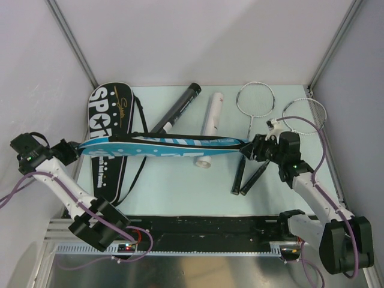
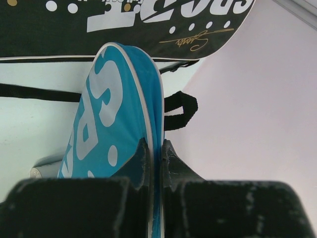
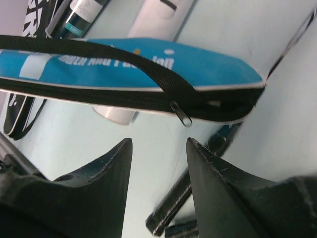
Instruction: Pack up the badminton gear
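Observation:
A long blue bag (image 1: pixel 162 147) with white lettering stretches across the table; in the left wrist view its end (image 2: pixel 109 114) is pinched in my shut left gripper. My right gripper stands open just before the bag's other end, where a zip pull (image 3: pixel 182 113) hangs from the black zipper strip. A black SPORT bag (image 1: pixel 108 174) lies at the left. Two rackets (image 1: pixel 258 114) (image 1: pixel 312 132) lie at the right, their dark handles (image 3: pixel 173 198) pointing toward the front.
A black tube (image 1: pixel 186 99) and a white tube (image 1: pixel 215 105) lie across the back middle, partly under the blue bag. The front middle of the table (image 1: pixel 180 192) is clear. Walls and rails bound the table.

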